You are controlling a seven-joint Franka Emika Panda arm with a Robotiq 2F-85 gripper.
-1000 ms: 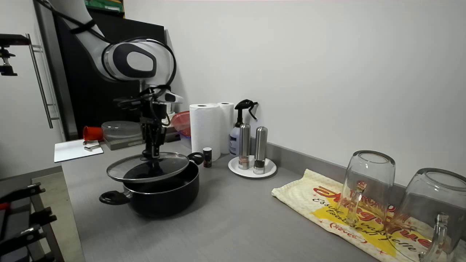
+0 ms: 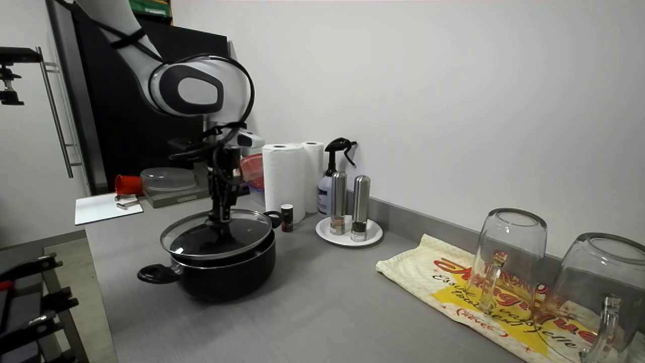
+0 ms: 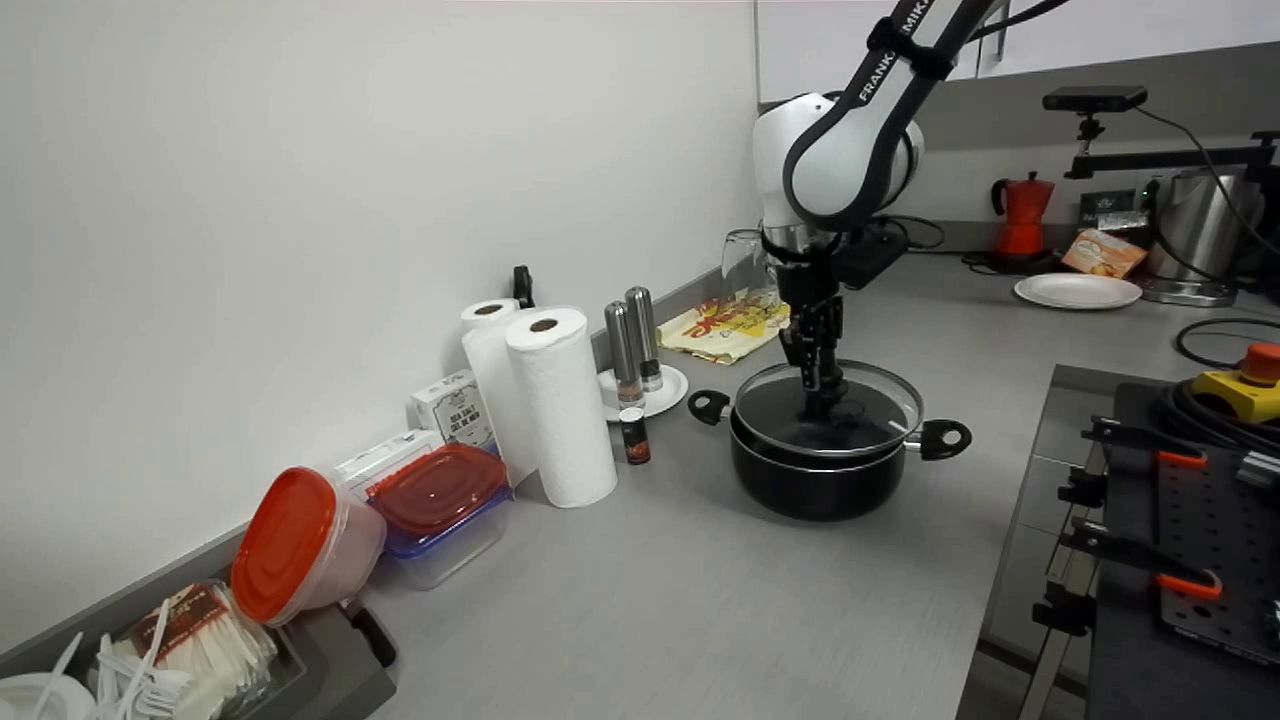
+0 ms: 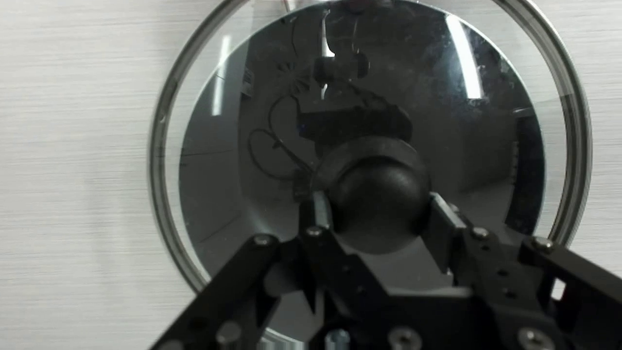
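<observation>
My gripper is shut on the round black knob of a glass lid, one finger on each side of it. In exterior view 1 the lid hovers slightly tilted just above a black pot, a dark gap showing between lid and pot rim at the front right. From exterior view 2 the lid lies nearly over the opening of the pot. Whether its edge touches the rim anywhere, I cannot tell. The pot's inside is mostly hidden under the lid.
Close behind the pot stand a small spice jar and paper towel rolls. A white plate with two grinders is to the right. Glass mugs stand on a cloth farther right. Counter in front is clear.
The gripper, with the lid held, has moved to the right in exterior view 1. The lid now covers more of the pot's opening. The pot has stayed put.
</observation>
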